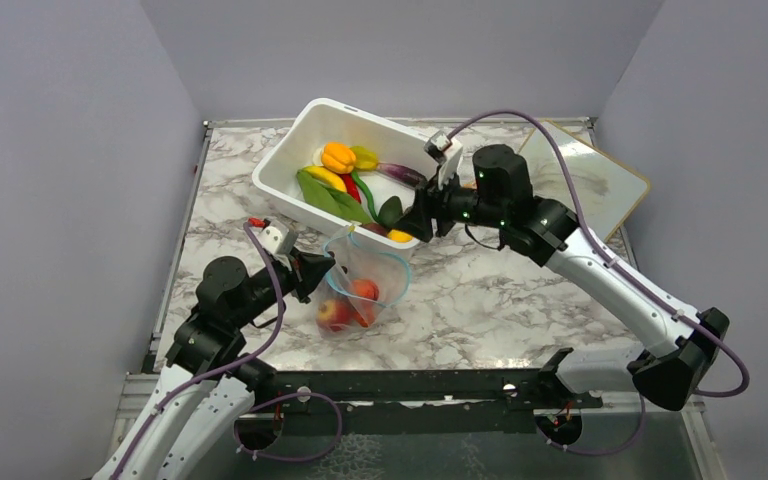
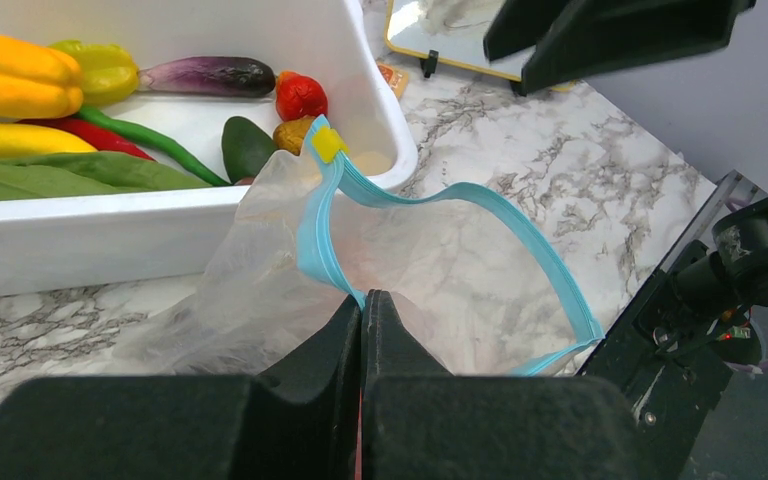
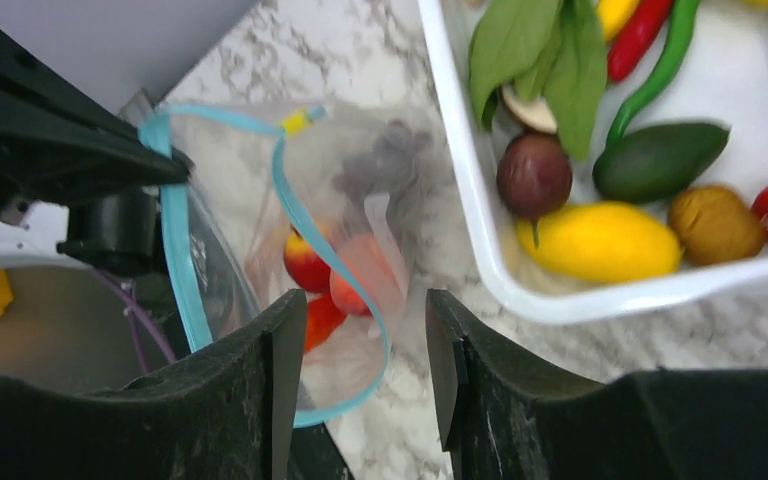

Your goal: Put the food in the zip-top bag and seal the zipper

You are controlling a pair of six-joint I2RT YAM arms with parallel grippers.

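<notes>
The clear zip top bag (image 1: pixel 365 285) with blue zipper stands on the marble table, holding red and orange round food. My left gripper (image 1: pixel 328 262) is shut on the bag's rim (image 2: pixel 325 250). My right gripper (image 1: pixel 425 225) hangs over the right end of the white bin (image 1: pixel 290 185), beside the bag, part open, nothing seen between its fingers. In the bin are a yellow pepper (image 2: pixel 20 75), eggplant (image 2: pixel 205 78), green leaves (image 3: pixel 570 70), chilies, avocado (image 3: pixel 660 160), potato (image 3: pixel 715 222) and other produce.
A whiteboard (image 1: pixel 600 170) lies at the right rear. The table's front right is clear. A small red fitting sits on my left gripper's mount.
</notes>
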